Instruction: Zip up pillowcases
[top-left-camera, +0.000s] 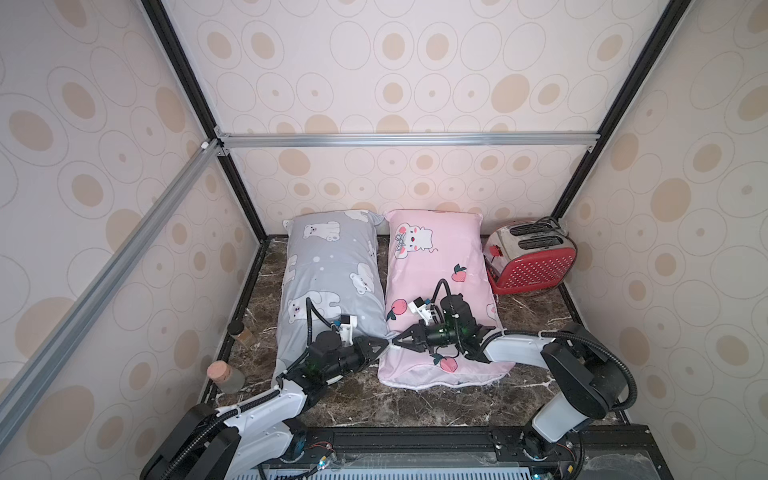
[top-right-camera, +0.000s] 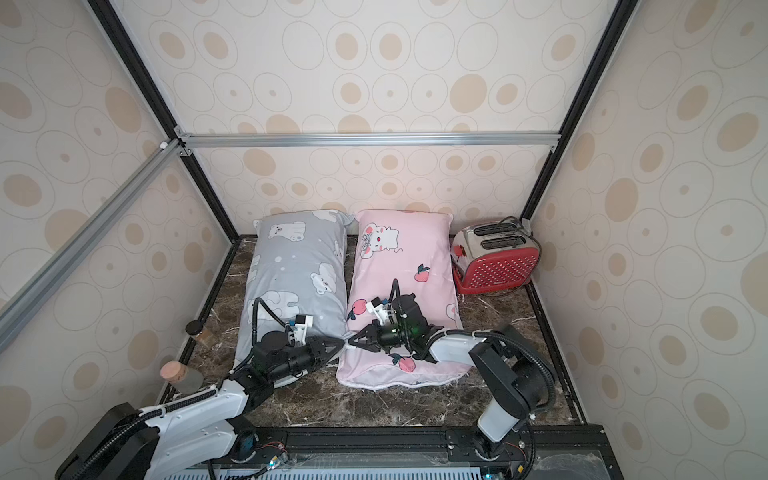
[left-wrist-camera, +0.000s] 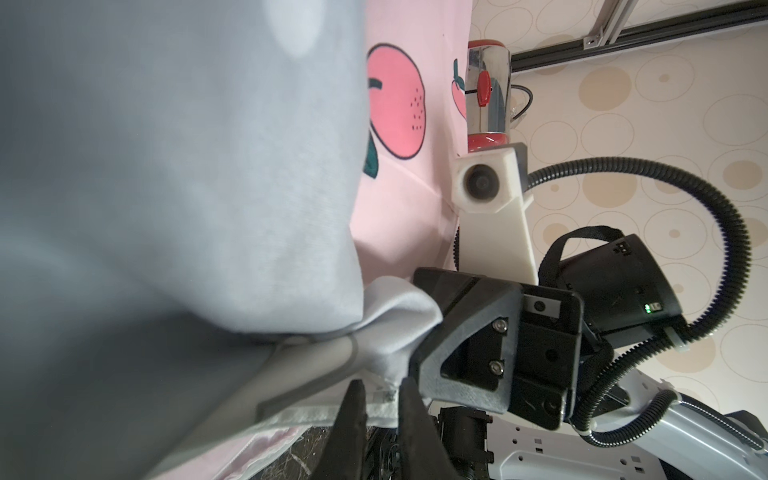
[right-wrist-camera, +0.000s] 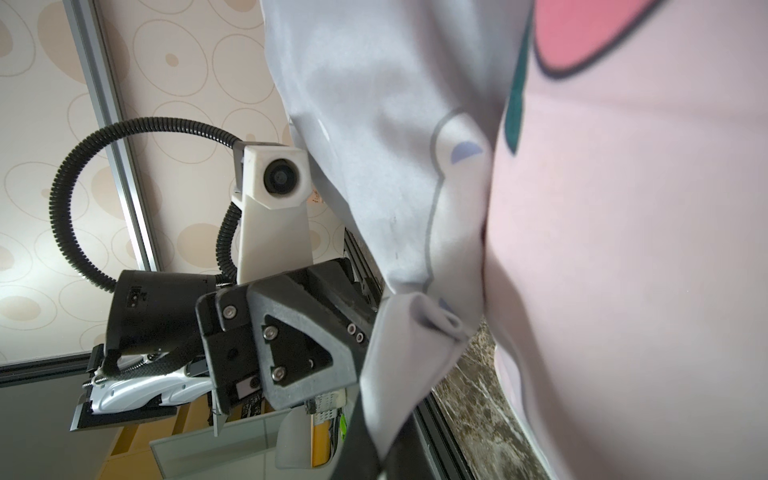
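Note:
The grey pillowcase (top-left-camera: 332, 256) with white bears lies on the left, its filled body flat on the counter. Beside it on the right is the pink pillowcase (top-left-camera: 432, 280) with fruit prints. At the grey case's lower right corner, my right gripper is shut on a pinched fold of grey cloth. Facing it closely, my left gripper is slightly open, its two fingers apart at the pale hem (left-wrist-camera: 328, 416). A zipper slider cannot be made out there. The left arm covers much of the grey case's front edge from above.
A red toaster (top-left-camera: 532, 256) stands at the right of the pink case. Two small jars, one with a dark lid (top-left-camera: 241, 333) and one with a pink lid (top-left-camera: 225, 376), stand at the left edge. Bare marble (top-left-camera: 360, 408) shows along the front.

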